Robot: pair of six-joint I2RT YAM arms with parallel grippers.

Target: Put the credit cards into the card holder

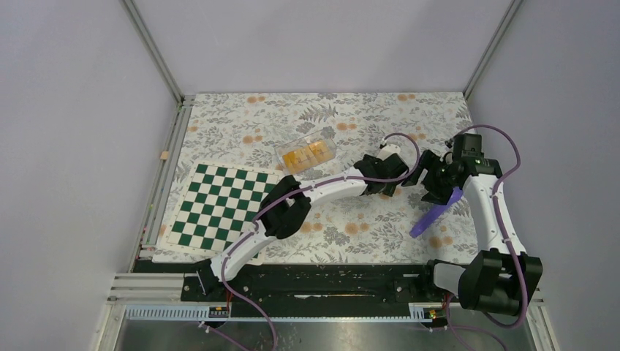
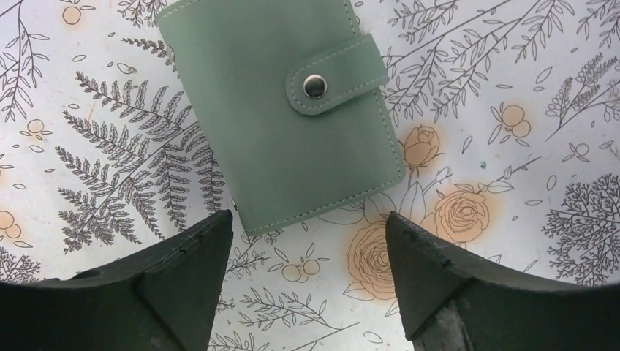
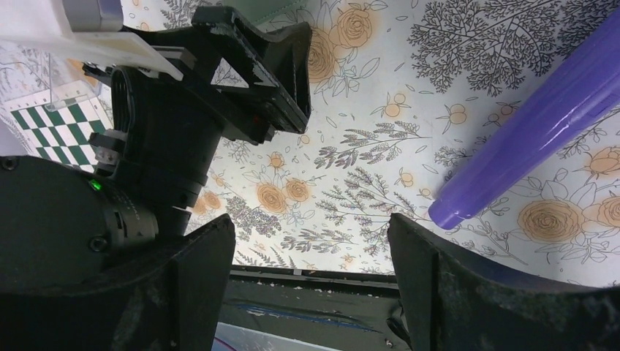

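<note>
A green leather card holder [image 2: 285,146] with a snapped strap lies on the patterned table, filling the upper middle of the left wrist view; from above it is mostly hidden under my left arm. My left gripper is open over its lower edge, nothing between the fingers. In the top view that gripper [image 1: 380,183] is right of centre. My right gripper stands open and empty near the right side, beside the left gripper. No separate credit card can be clearly made out.
A clear tray [image 1: 305,153] with orange contents sits behind my left arm. A checkered board [image 1: 216,205] lies at the left. A purple cylinder [image 3: 526,124] lies below the right arm. The table's back is clear.
</note>
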